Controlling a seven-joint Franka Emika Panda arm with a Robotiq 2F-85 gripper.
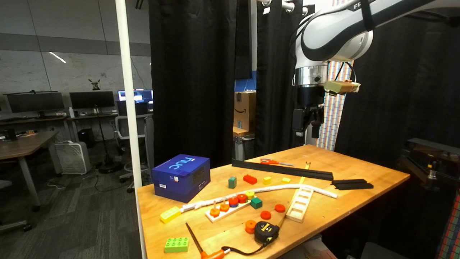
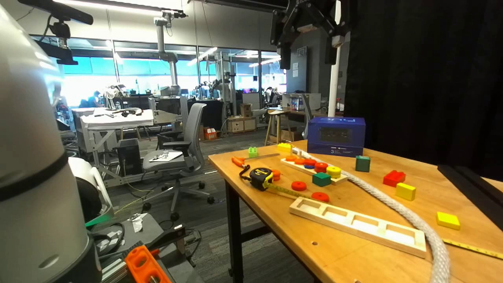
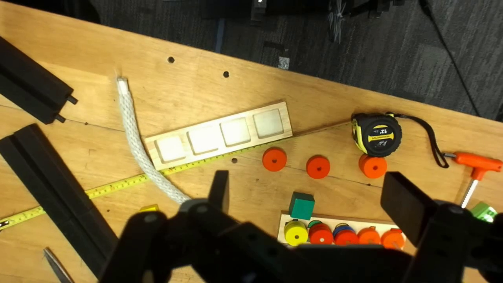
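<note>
My gripper hangs high above the table, open, with its fingers wide apart and nothing between them. Below it in the wrist view lies a wooden peg board (image 3: pixel 283 232) carrying a yellow disc (image 3: pixel 296 233) and several red and orange ones. A green cube (image 3: pixel 301 205) sits against that board. Loose red discs (image 3: pixel 274 159) lie on the wood beyond, one of them beside the black and yellow tape measure (image 3: pixel 377 135). The measure's yellow tape (image 3: pixel 111 188) runs along a wooden tray (image 3: pixel 251 136) with square recesses and passes under a white rope (image 3: pixel 134 134).
A blue box (image 1: pixel 181 177) stands at the table's far left corner. Black rails (image 1: pixel 280 169) and red-handled scissors (image 1: pixel 269 161) lie along the back. An orange-handled hex key (image 1: pixel 214 254) rests near the front edge, close to a green brick (image 1: pixel 176 245). The right end of the table (image 1: pixel 366 166) is mostly bare.
</note>
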